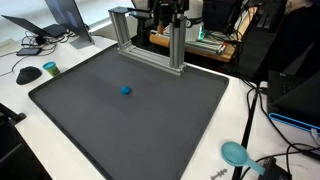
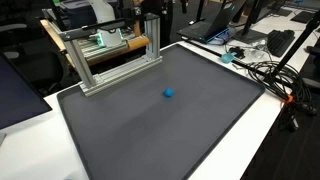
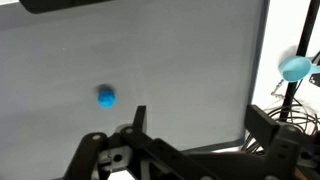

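A small round blue object [image 1: 126,90] lies on the dark grey board, well away from its edges. The second exterior view shows the same blue object [image 2: 168,93] alone on the board. My gripper stands open in the wrist view, its dark fingers wide apart with only bare board between them. From the wrist camera, the blue object [image 3: 106,98] appears left of the left finger, outside the fingers. No contact between gripper and object shows.
Free space covers most of the grey board [image 2: 150,130]. A silver-grey metal frame [image 2: 117,78] stands along one edge. Beyond the board are a light blue round item [image 1: 240,155], cables [image 3: 298,118] and a green-blue cup [image 1: 52,69].
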